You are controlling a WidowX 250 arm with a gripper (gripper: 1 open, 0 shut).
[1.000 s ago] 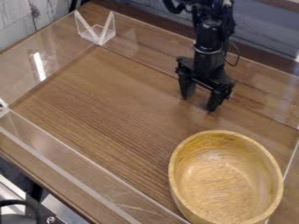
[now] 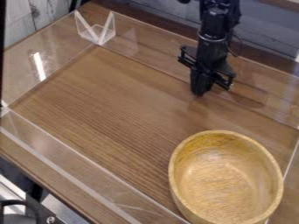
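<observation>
My black gripper (image 2: 205, 80) is at the upper right of the camera view, low over the wooden table (image 2: 105, 114). Its fingers are dark and bunched close together, with nothing visible between them; it appears shut, though small detail is hard to tell.
A large yellow bowl (image 2: 225, 179) sits at the front right. A clear angular plastic piece (image 2: 96, 26) stands at the back left. The middle and left of the table are otherwise bare, and a wall runs along the back.
The gripper's lower part has drawn narrower and shifted slightly up compared with a second ago, when it was more spread out. The bowl has not moved.
</observation>
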